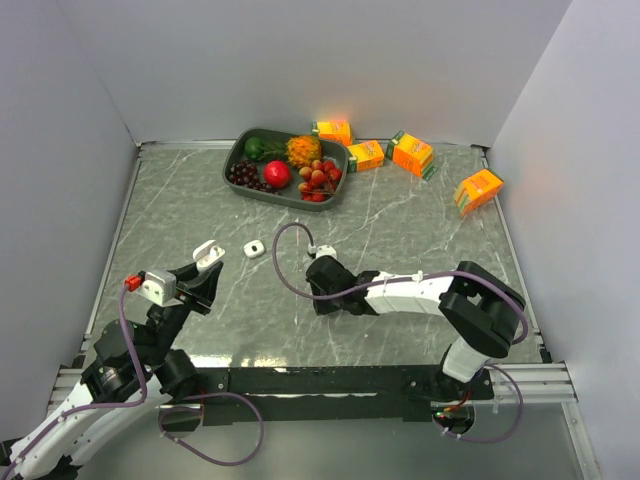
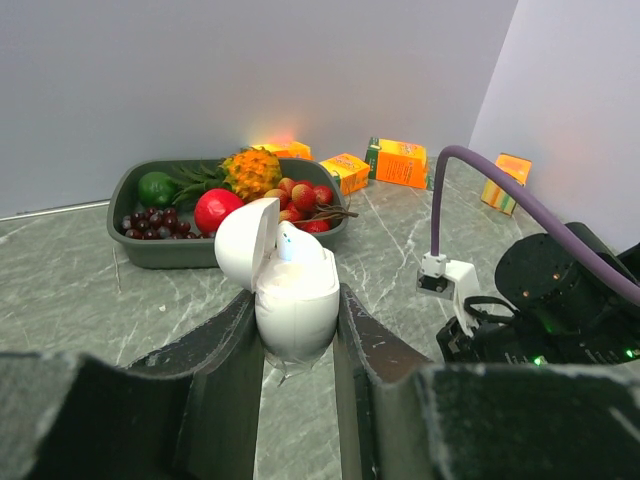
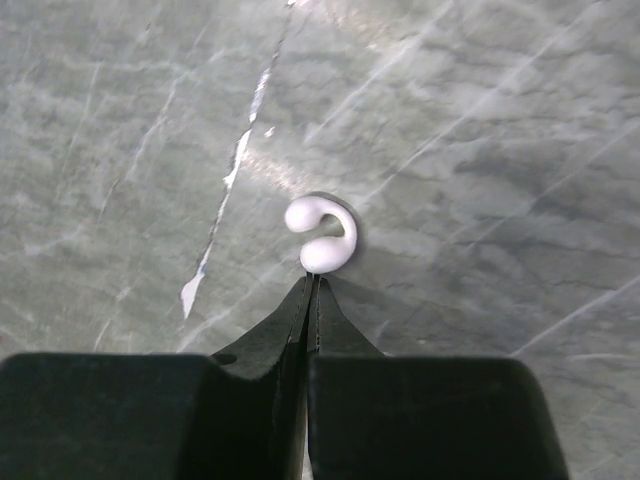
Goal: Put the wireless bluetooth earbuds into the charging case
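My left gripper is shut on the white charging case (image 2: 297, 300), held up in the air with its lid open, at the left of the top view. My right gripper is shut, pointing down at the table, its tips at the lower edge of a small white earbud (image 3: 325, 250) lying on the marble top; nothing shows between the fingers. A small white square object (image 1: 254, 249) lies on the table between the two arms.
A grey tray (image 1: 240, 196) of fruit stands at the back, with several orange cartons (image 1: 410, 152) to its right. Grey walls enclose the table (image 1: 420, 230); its middle is mostly clear.
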